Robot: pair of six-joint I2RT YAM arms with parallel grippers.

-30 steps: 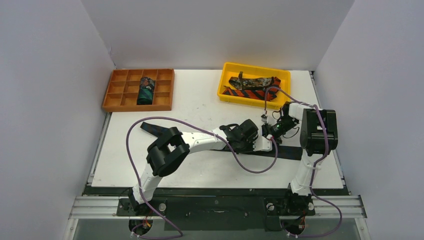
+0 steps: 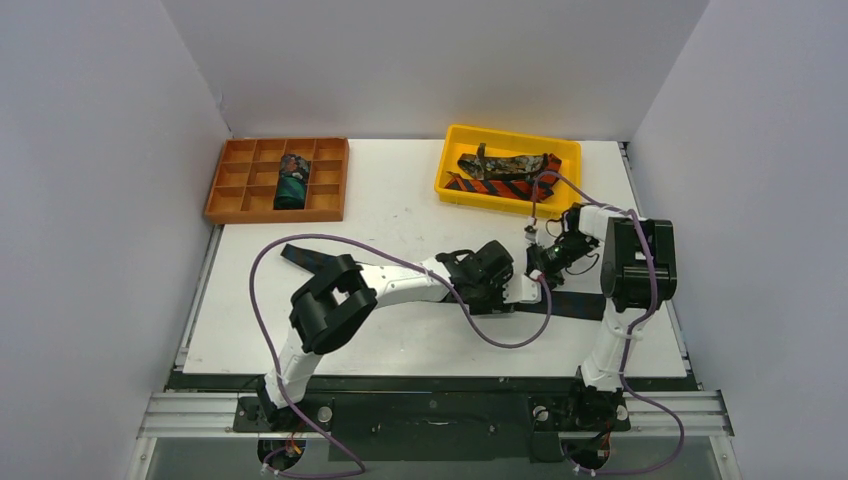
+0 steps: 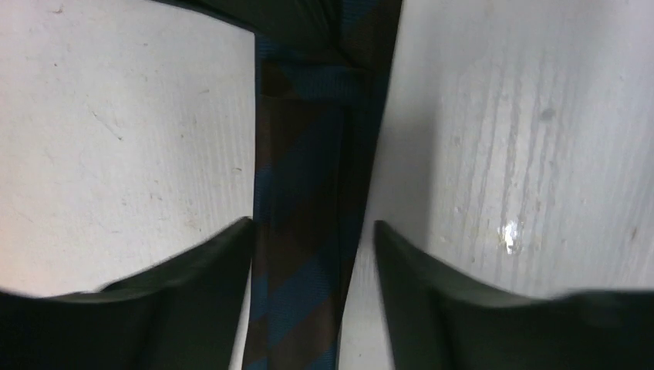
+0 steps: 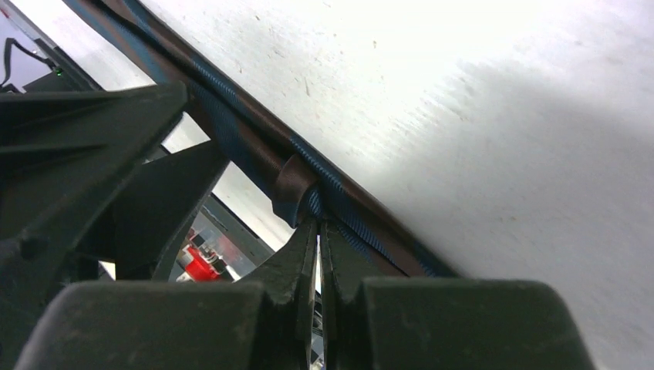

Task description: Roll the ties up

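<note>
A dark tie with blue and brown diagonal stripes [image 2: 574, 305] stretches across the white table, its far end reaching the left side. In the left wrist view the tie [image 3: 297, 208] passes between the spread fingers of my left gripper, which is open around it. A small turned-over fold [image 4: 294, 185] shows on the tie in the right wrist view. My right gripper is shut at that fold, with thin cloth at its tips. The left gripper's fingers [image 4: 127, 123] show beside it, low over the strip. Arms hide the tie's middle from above.
A yellow bin [image 2: 508, 136] with more ties stands at the back right. An orange-brown divided box [image 2: 232, 180], at the back left, holds a rolled dark green tie [image 2: 292, 184]. The table's centre back and front left are clear.
The left gripper has shifted slightly to the left and its fingers seem to have parted. The right arm has barely moved.
</note>
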